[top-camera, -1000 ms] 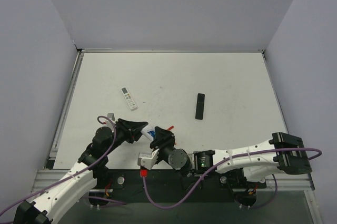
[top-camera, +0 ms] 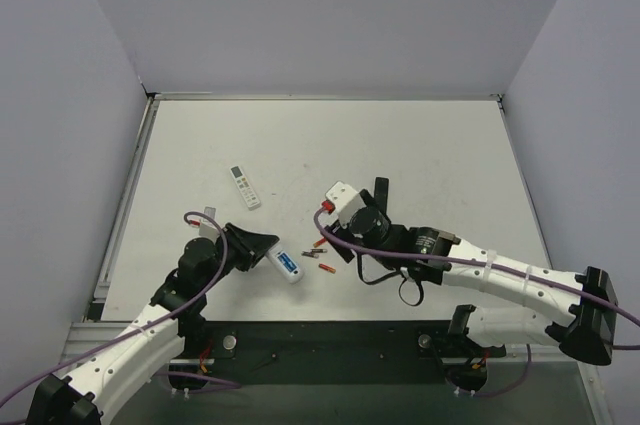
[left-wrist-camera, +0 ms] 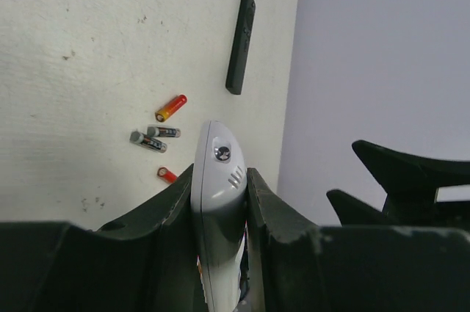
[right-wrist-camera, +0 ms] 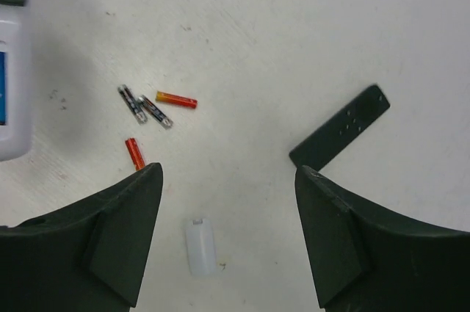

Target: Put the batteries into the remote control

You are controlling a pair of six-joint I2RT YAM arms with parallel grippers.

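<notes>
My left gripper (top-camera: 268, 245) is closed around a white remote with a blue screen (top-camera: 285, 265); in the left wrist view its side (left-wrist-camera: 220, 165) shows between the fingers. My right gripper stands open, empty, over the table, right of the remote in the top view. Beneath and between the grippers lie loose batteries: a red-yellow one (left-wrist-camera: 171, 108), two dark silver ones (right-wrist-camera: 132, 104) and another red one (right-wrist-camera: 135, 153). The battery compartment cannot be seen.
Another white remote (top-camera: 245, 187) lies at the back left. A black bar (right-wrist-camera: 339, 127) lies right of the batteries. A small white object (right-wrist-camera: 200, 246) lies below the right gripper. The back of the table (top-camera: 300, 125) is otherwise clear.
My right gripper has pulled away from the held remote, moving up the top view to the right, uncovering the batteries. My left gripper stays nearly in place with the remote.
</notes>
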